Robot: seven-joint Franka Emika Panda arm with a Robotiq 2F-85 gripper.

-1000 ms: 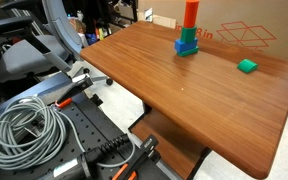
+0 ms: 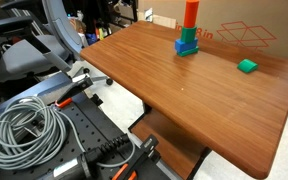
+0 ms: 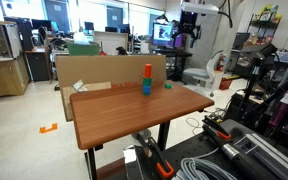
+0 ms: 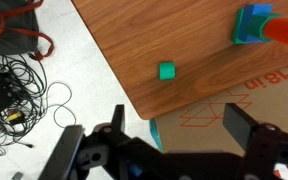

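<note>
A tower of blocks stands upright on the brown table (image 2: 214, 95): green and blue pieces (image 2: 186, 46) at the bottom, with a red cylinder (image 2: 191, 14) on top. Apart from it, a single small green block (image 2: 247, 66) lies on the bare tabletop. From above, the wrist view shows that green block (image 4: 166, 70) near the table's edge and the red cylinder (image 4: 284, 30) at upper right. My gripper is open, its dark fingers wide apart with nothing between them. It hangs well above the table, clear of both block and tower.
A cardboard panel (image 3: 99, 72) stands along the table's back edge. Coiled grey cable (image 2: 29, 135) lies on a dark stand beside the table. Loose black cables (image 4: 29, 100) cover the floor past the edge. Most of the tabletop is free.
</note>
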